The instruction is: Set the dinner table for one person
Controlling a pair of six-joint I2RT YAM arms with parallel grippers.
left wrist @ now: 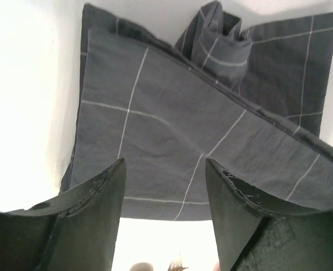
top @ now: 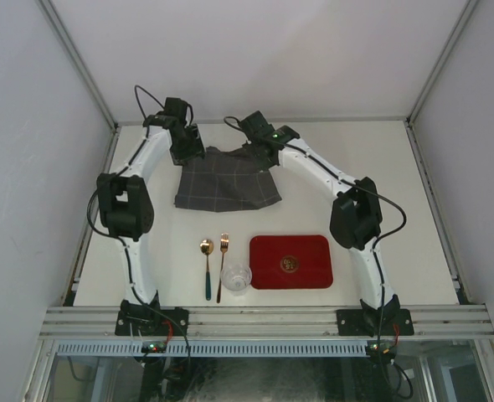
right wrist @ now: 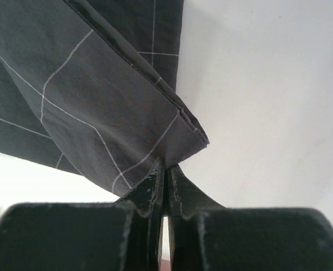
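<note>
A dark grey cloth with thin pale lines (top: 226, 184) lies partly folded at the back of the table. My right gripper is shut on a folded corner of it, raised off the lower layer. My left gripper hangs open over the cloth's left part, nothing between its fingers. Nearer the front lie a gold spoon (top: 207, 248) with a teal handle and a gold fork (top: 223, 244), side by side. A clear glass (top: 236, 277) stands beside the fork, and to its right is a red tray (top: 268, 251) with a gold emblem.
Bare white table (top: 398, 234) stretches along the right side. A strip of free table runs between the cloth and the cutlery. A low metal rail (top: 347, 120) bounds the back edge.
</note>
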